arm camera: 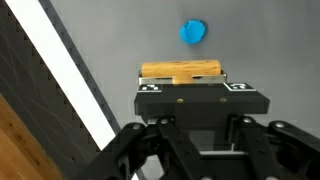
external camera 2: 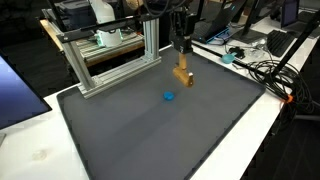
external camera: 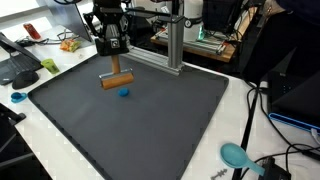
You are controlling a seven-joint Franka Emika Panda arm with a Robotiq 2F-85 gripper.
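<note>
A wooden mallet [external camera: 116,79] hangs head down over the grey board, with my gripper [external camera: 114,53] shut on the top of its upright handle. The mallet's head lies crosswise and is slightly tilted in exterior view 1. In exterior view 2 the wooden head [external camera 2: 183,76] stands to the right of and behind a small blue piece [external camera 2: 168,96]. From the wrist, the head [arm camera: 180,69] shows just past the black gripper front, and the blue piece [arm camera: 193,32] lies apart from it. The fingertips are hidden in the wrist view.
The dark grey board [external camera: 150,125] is otherwise clear. A metal frame [external camera 2: 115,65] rises at its edge. A teal spoon-like object [external camera: 238,156] lies on the white table, and cables and tools clutter the surroundings.
</note>
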